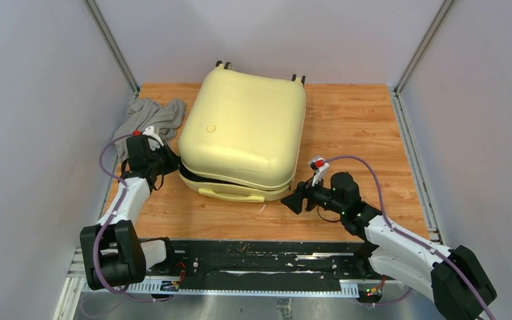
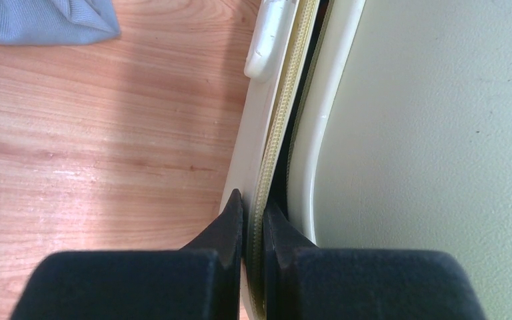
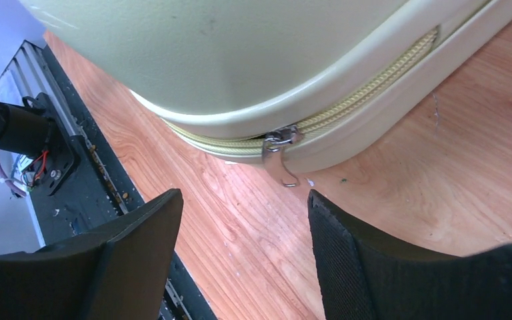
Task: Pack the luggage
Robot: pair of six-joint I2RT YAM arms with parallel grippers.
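A pale yellow suitcase (image 1: 247, 127) lies flat, its lid resting over the base. Along the front left a dark gap shows between lid and base. My left gripper is shut on the suitcase's base rim, with the zipper tape (image 2: 277, 133) running between its fingers. In the right wrist view, a metal zipper pull (image 3: 277, 157) hangs from the zipper near a corner. My right gripper stands open just off that corner. The pull is in front of its fingers, not between them. The zipper teeth (image 3: 373, 83) show beyond the pull.
A grey cloth (image 1: 157, 119) lies crumpled at the back left beside the suitcase. The handle (image 1: 232, 195) faces the front. Bare wooden table (image 1: 353, 120) extends to the right, and walls close in the sides.
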